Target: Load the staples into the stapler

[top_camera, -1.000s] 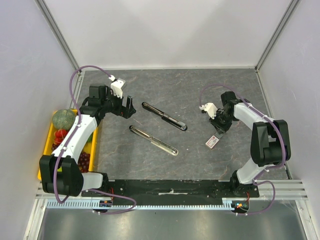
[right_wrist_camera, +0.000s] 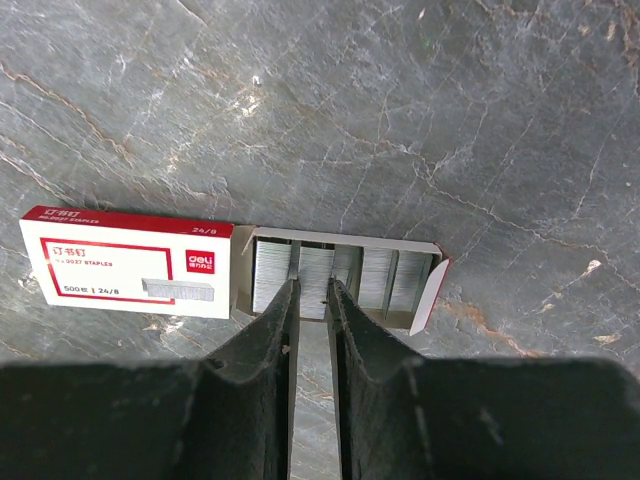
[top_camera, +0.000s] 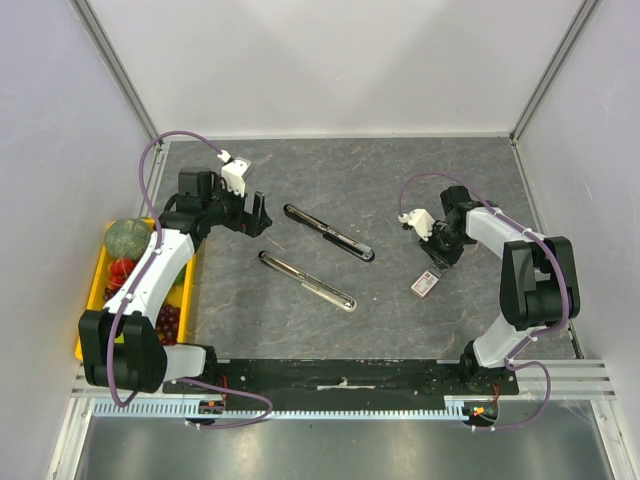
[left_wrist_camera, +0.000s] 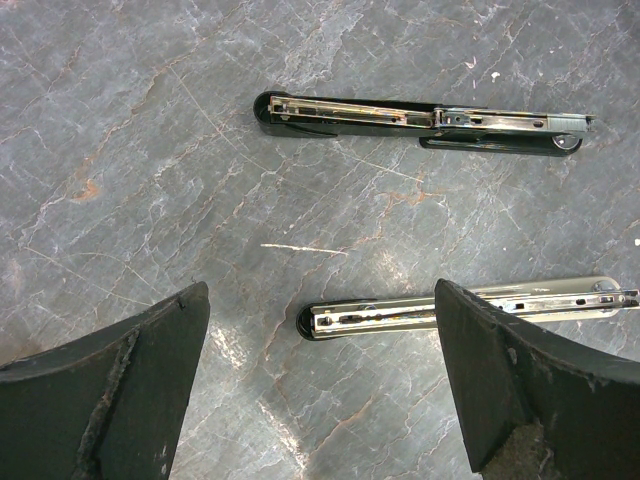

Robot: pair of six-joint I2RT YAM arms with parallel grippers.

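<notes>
Two long staplers, one black (left_wrist_camera: 480, 118) and one with a pale body (left_wrist_camera: 540, 290), lie apart and opened out flat on the grey table. My left gripper is open and empty above the table, beside their left ends. In the right wrist view a red-and-white staple box (right_wrist_camera: 130, 268) is joined to an open inner tray (right_wrist_camera: 346, 239) with several silver staple strips. The fingers of my right gripper reach into the tray, shut on one staple strip (right_wrist_camera: 316, 265), which still lies among the others. Its lower end shows between the fingers.
At the left edge a yellow basket (top_camera: 186, 293) holds toy fruit and vegetables, partly under the left arm. The table (top_camera: 400, 170) is bare towards the back and between the staplers and the staple box.
The right gripper has shifted only very slightly at the staple box. The left arm, both staplers and the box look unmoved.
</notes>
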